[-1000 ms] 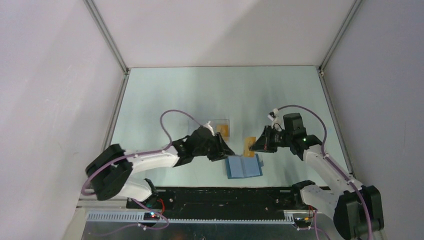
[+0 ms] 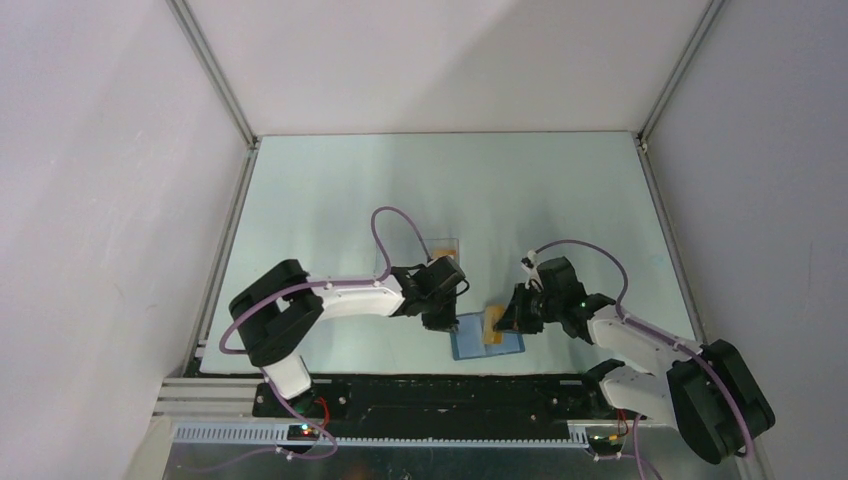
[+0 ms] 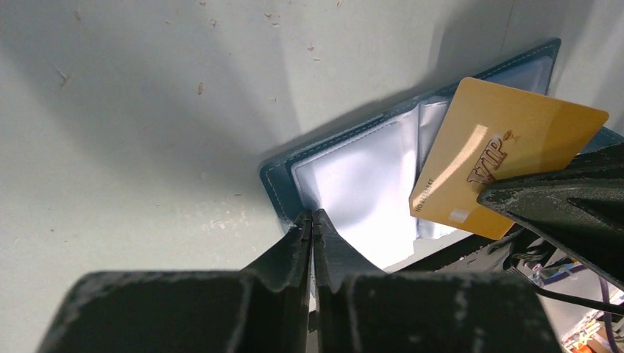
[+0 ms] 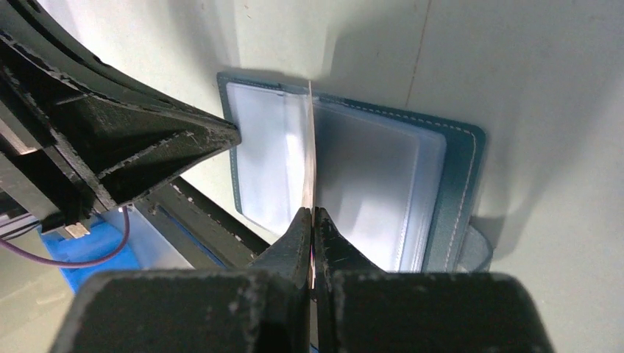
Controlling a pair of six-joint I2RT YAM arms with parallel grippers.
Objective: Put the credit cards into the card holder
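Note:
The open blue card holder [image 2: 468,343] lies at the table's front, its clear sleeves [image 3: 353,184] spread. My left gripper is at the holder's left edge, fingertips together, with no card visible between them. My right gripper is shut on a gold credit card, seen edge-on in the right wrist view and held over the middle of the sleeves. Whether the card touches a sleeve is unclear.
A clear box [image 2: 448,243] with gold cards stands behind my left arm, partly hidden. The back of the table is clear. The table's front edge lies just below the holder.
My right gripper has moved toward the front and slightly left, bringing the card down over the holder. My left gripper has moved down and slightly forward and left to the holder's left edge.

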